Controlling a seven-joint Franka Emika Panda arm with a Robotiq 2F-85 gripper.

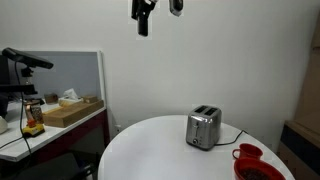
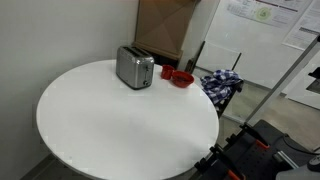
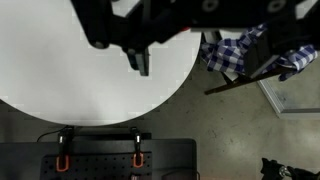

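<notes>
High above the white round table, my gripper hangs near the top edge of exterior view 1. Its two dark fingers stand apart with nothing seen between them. In the wrist view the gripper also looks open, over the table's edge. A silver toaster stands upright toward the back of the table. Beside it are a red mug and a red bowl. The bowl holds something dark in exterior view 1. The gripper touches none of these.
A blue-and-white checked cloth lies on a chair beside the table. The toaster's black cord runs toward the wall. Most of the tabletop is bare. A wooden box sits on a side surface at left.
</notes>
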